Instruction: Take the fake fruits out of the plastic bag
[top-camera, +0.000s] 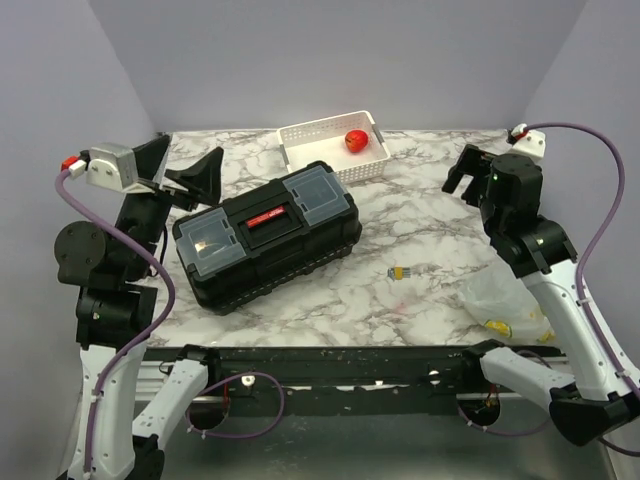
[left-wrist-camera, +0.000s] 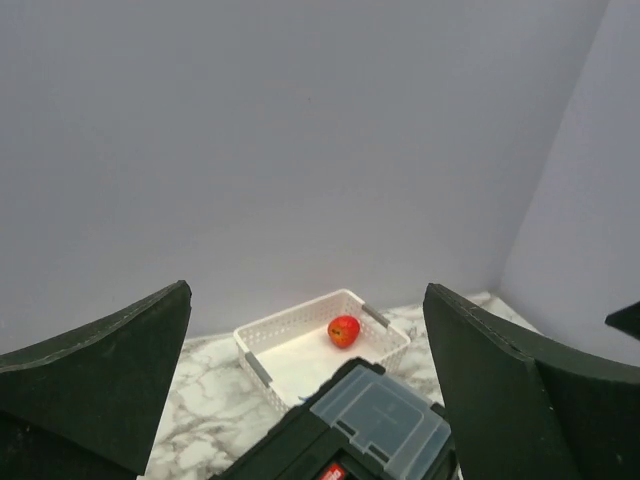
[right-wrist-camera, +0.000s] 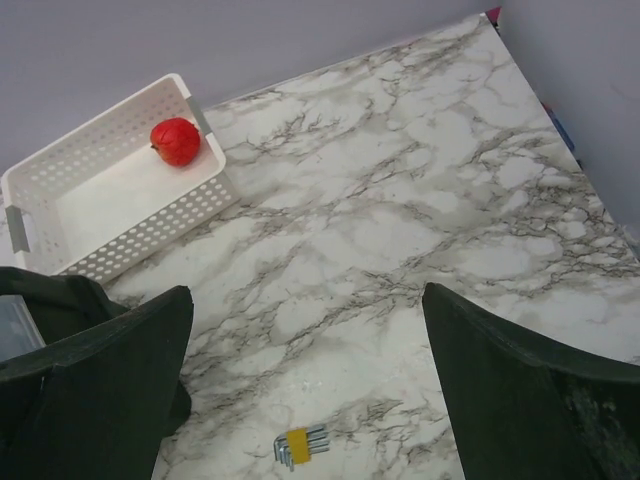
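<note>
A clear plastic bag (top-camera: 492, 290) with something yellow inside lies at the table's front right, partly hidden behind my right arm. One red fruit (top-camera: 355, 141) rests in the white basket (top-camera: 300, 142) at the back; the right wrist view also shows this red fruit (right-wrist-camera: 176, 142). My right gripper (top-camera: 453, 180) stands open above the table's right side, well behind the bag, with nothing between its fingers. Over the left side, next to the toolbox, hangs my left gripper (top-camera: 192, 168), open and empty.
A large black toolbox (top-camera: 268, 228) with clear lid compartments takes up the left middle of the table. A small hex key set (top-camera: 399, 272) with a yellow holder lies right of centre. Bare marble surrounds it, extending to the back right.
</note>
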